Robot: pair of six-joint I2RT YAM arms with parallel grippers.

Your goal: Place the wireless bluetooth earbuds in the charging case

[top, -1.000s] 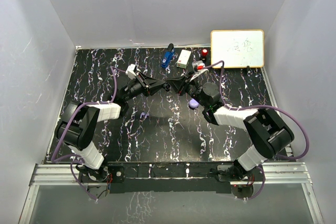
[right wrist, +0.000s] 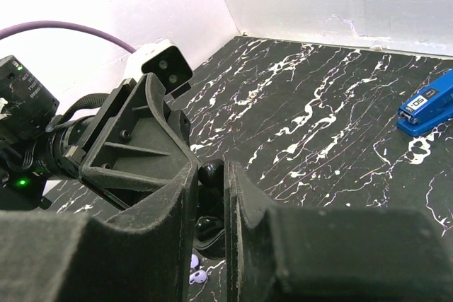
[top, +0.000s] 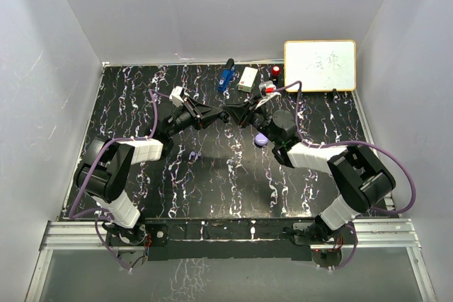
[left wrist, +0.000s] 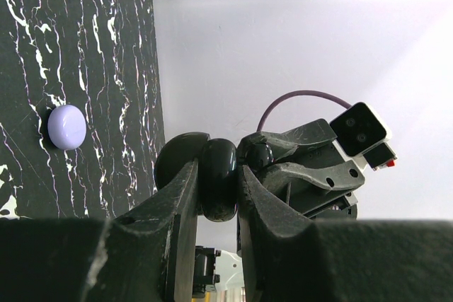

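A glossy black case [left wrist: 217, 183], apparently the charging case, is pinched in my left gripper; a rounded black flap like an open lid [left wrist: 172, 158] stands beside it. My right gripper is shut on a small shiny black piece [right wrist: 210, 174], which looks like an earbud. Both grippers meet in mid-air over the middle of the table, the black piece close against the case. Whether it sits in its slot cannot be made out. On the table lie a purple oval case [top: 260, 139] and purple earbuds [top: 195, 155] to its left.
Along the back edge are a blue stapler [top: 226, 76], a white box [top: 248, 78] and a small red-and-black bottle [top: 275, 73]. A whiteboard [top: 320, 65] stands at back right. The dark table [top: 226, 192] is clear in front.
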